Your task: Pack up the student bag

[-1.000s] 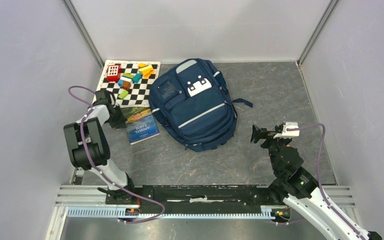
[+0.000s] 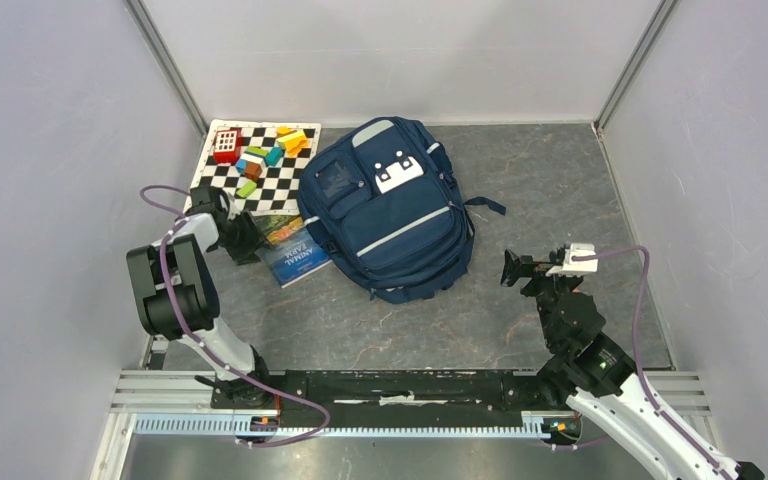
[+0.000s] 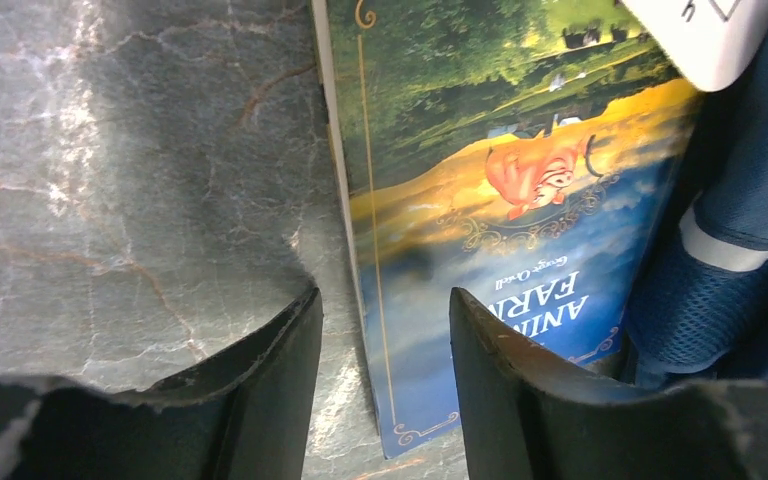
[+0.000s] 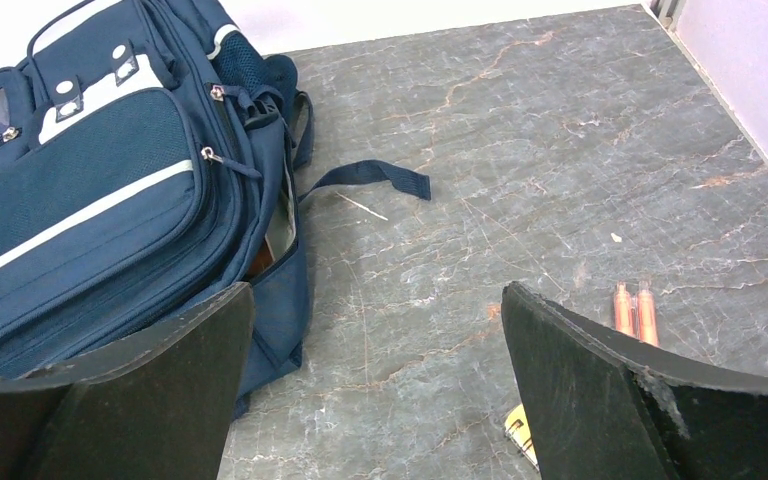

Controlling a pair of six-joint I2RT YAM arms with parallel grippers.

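Note:
A thin Animal Farm book [image 2: 298, 257] lies flat on the floor, partly under the left gripper in the top view. My left gripper [image 2: 250, 238] is open; in the left wrist view its right fingertip [image 3: 465, 305] overlaps the book's cover [image 3: 550, 260] and the left one stands over bare floor, the long edge passing between them. Whether either finger touches the book, I cannot tell. The big navy backpack [image 2: 390, 210] lies just right of the book, front pockets up. Well away from it, at the right, my right gripper [image 2: 516, 268] is open and empty.
A checkered board [image 2: 278, 192] with several colourful blocks [image 2: 290, 142] sits behind the book, its corner close to it. A backpack strap [image 4: 380, 175] trails right. Two pinkish sticks [image 4: 646, 318] and a yellow item [image 4: 521, 434] lie near my right gripper.
The book has turned, its lower end swinging right toward the backpack. My left gripper has shifted slightly right over the book's left side. The right arm has stayed still.

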